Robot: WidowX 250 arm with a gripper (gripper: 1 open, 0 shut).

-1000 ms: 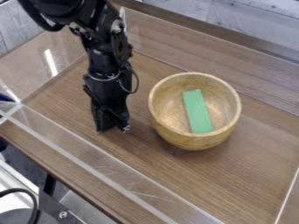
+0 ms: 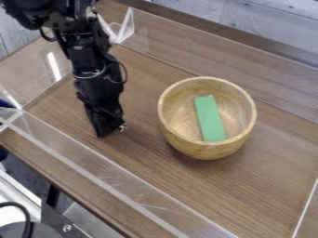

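Note:
My black gripper (image 2: 104, 126) hangs low over the wooden table at left of centre, its tip at or close to the surface; I see nothing held in it, though its fingers are small and dark. To its right stands a wooden bowl (image 2: 180, 121) with a green block (image 2: 209, 118) lying inside.
The wooden table (image 2: 255, 177) is clear at the back and on the right. Clear strips run along its near-left and top-left edges. Dark cables and items sit beyond the left edge.
The arm and gripper have shifted somewhat to the left, away from the bowl. The bowl and green block look unmoved.

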